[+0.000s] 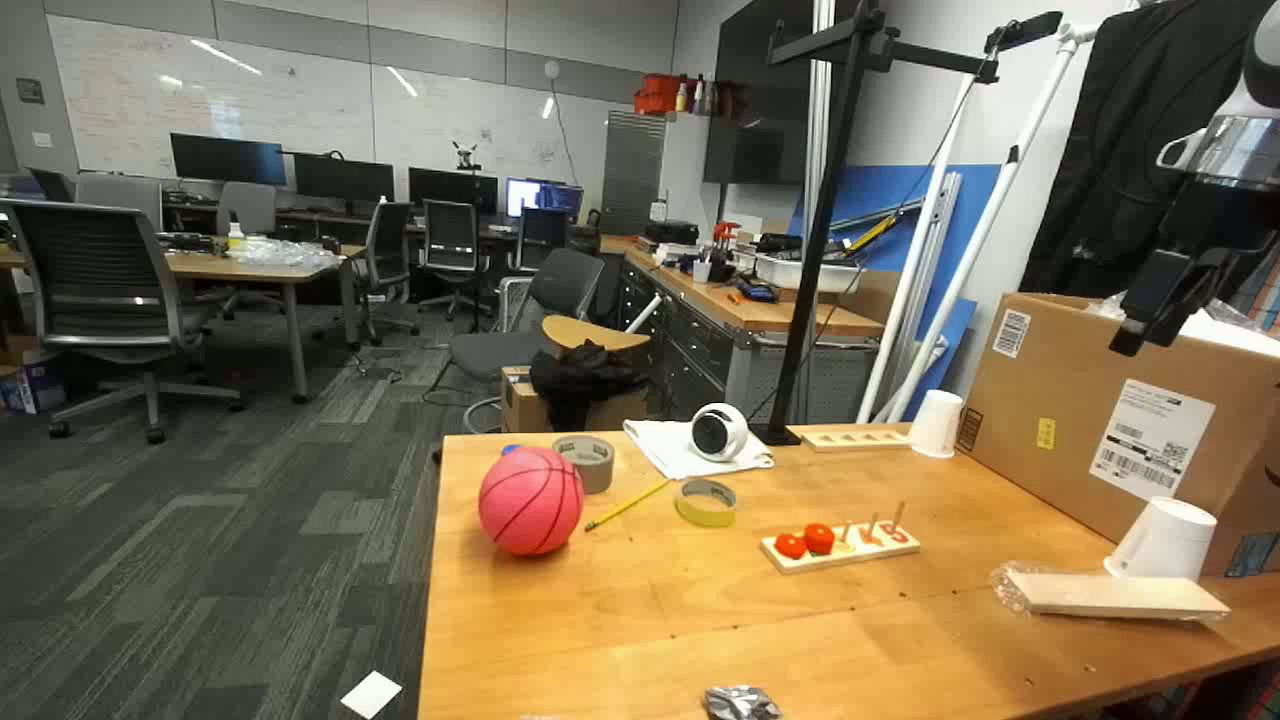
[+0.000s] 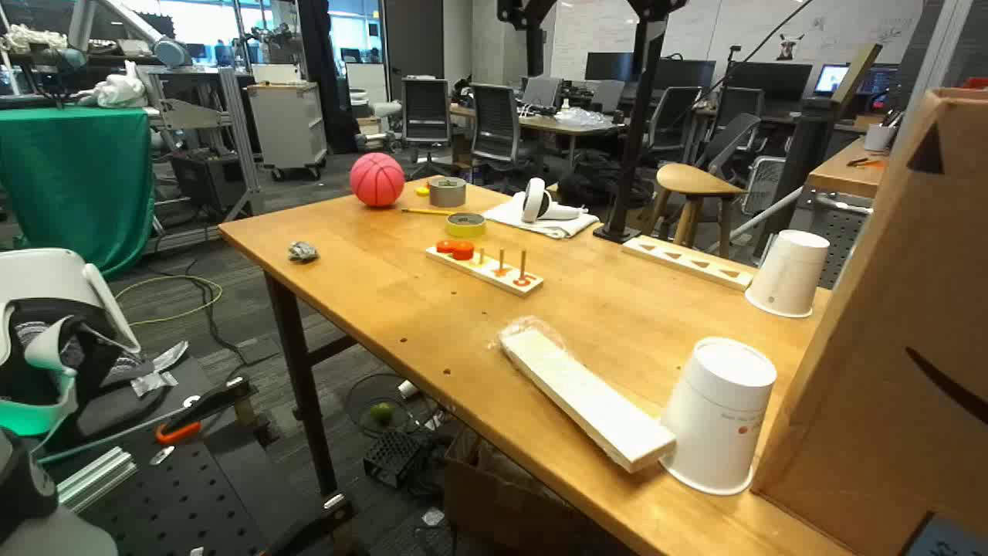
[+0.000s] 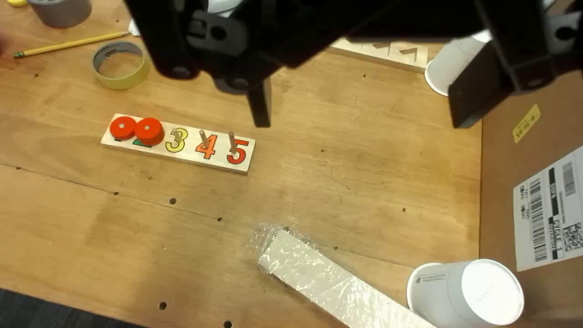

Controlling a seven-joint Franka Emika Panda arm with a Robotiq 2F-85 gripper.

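Note:
Two red discs sit on the first two pegs of a wooden number board; its 3, 4 and 5 pegs stand bare. My gripper is open above the table, fingers wide apart and empty. In exterior view 1 the gripper hangs at the right edge, in front of the cardboard box and well above the tabletop. A plastic-wrapped wooden block lies beside an upside-down white cup. Farther back stands a second upside-down white cup, near a board with triangular cutouts.
The cardboard box walls off the table's right side. Toward the far left are a pink ball, a grey tape roll, a yellowish tape roll, a pencil and a white camera on cloth. Mid-table holds the number board.

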